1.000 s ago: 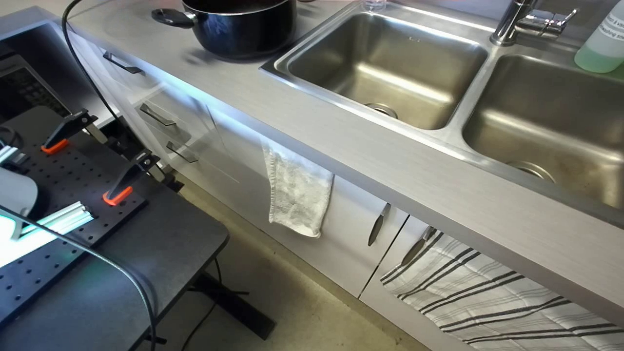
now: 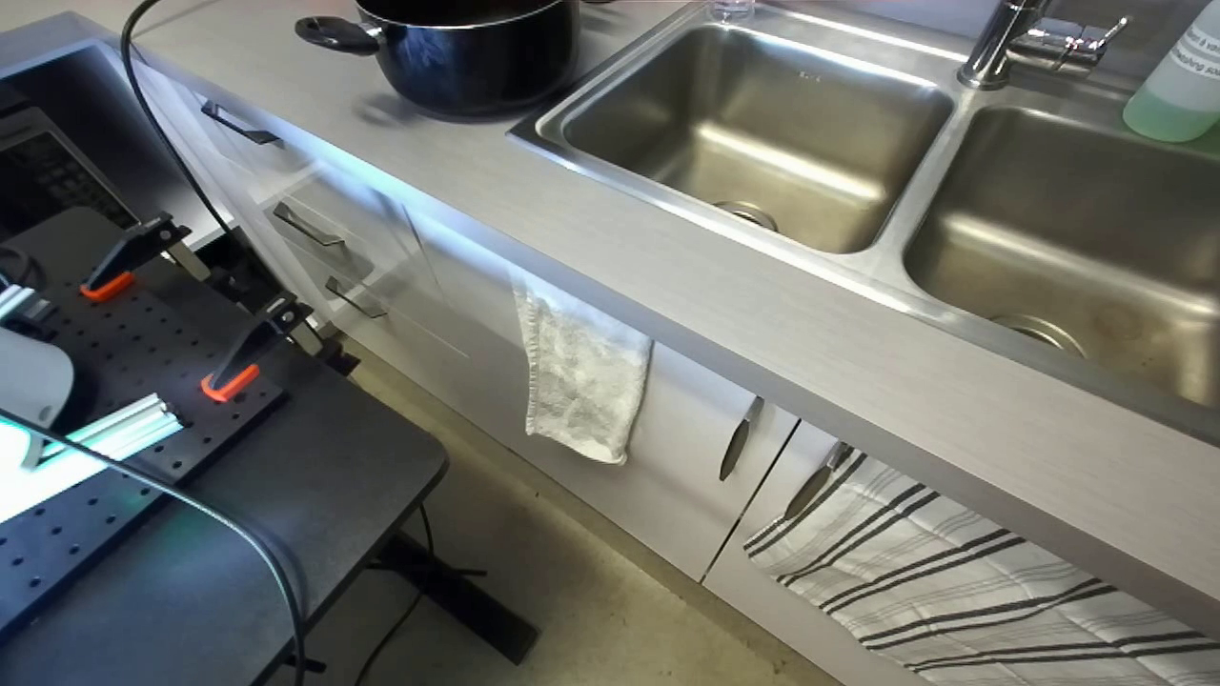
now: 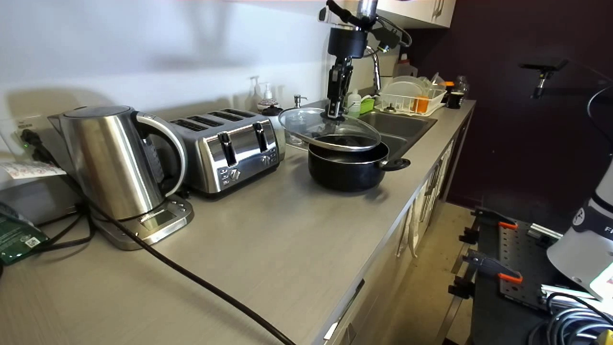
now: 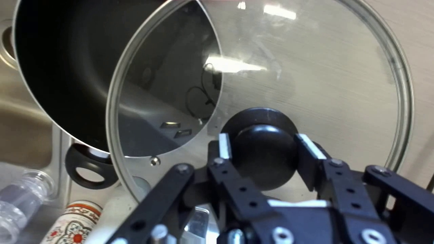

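Note:
My gripper is shut on the round black knob point(image 4: 264, 158) of a glass lid point(image 4: 321, 81). In exterior view 2 the clear lid point(image 3: 310, 123), with its metal rim, hangs tilted above a black pot point(image 3: 347, 169), its lower side toward the pot's handle. The lid lies off-centre from the pot, so in the wrist view much of the pot's dark inside point(image 4: 69, 61) shows uncovered. Whether lid and pot touch I cannot tell. The pot point(image 2: 480, 57) rests on the counter beside the sink in exterior view 1, where the gripper is out of view.
A toaster point(image 3: 230, 152) and a steel kettle point(image 3: 112, 166) stand along the wall. Bottles, among them a clear one point(image 4: 24, 203), stand near the lid. The double sink point(image 2: 755, 126) is empty. Open counter point(image 3: 276, 230) lies in front of the pot.

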